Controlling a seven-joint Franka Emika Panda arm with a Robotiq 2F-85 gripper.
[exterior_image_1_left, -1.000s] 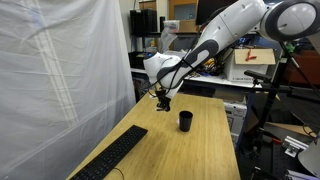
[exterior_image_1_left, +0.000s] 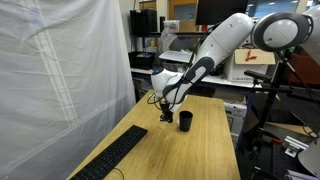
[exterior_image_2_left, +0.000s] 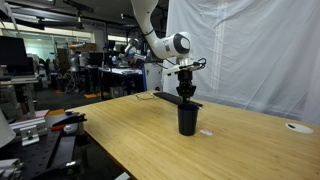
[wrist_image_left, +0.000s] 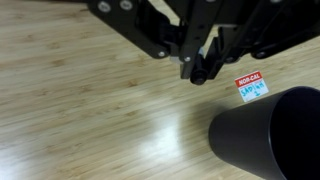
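A black cup (exterior_image_1_left: 185, 122) stands upright on the wooden table; its open mouth shows at lower right in the wrist view, where the cup (wrist_image_left: 243, 137) is partly cut off. My gripper (exterior_image_1_left: 167, 118) is low over the table, beside the cup and apart from it. Between the fingertips in the wrist view, a small dark round-ended object (wrist_image_left: 198, 75) shows, and the fingers are closed on it. What it is cannot be made out. In the second exterior view the gripper (exterior_image_2_left: 186, 97) appears just behind the cup's rim.
A red, white and blue label (wrist_image_left: 252, 87) lies flat near the cup. One long black keyboard (exterior_image_1_left: 110, 152) rests along the table's left side. A pale round item (exterior_image_2_left: 299, 128) lies at the far right. The front of the table is mostly clear.
Over the last second my gripper has come down and slightly to the right, closer to the table and cup. The cup has stayed put.
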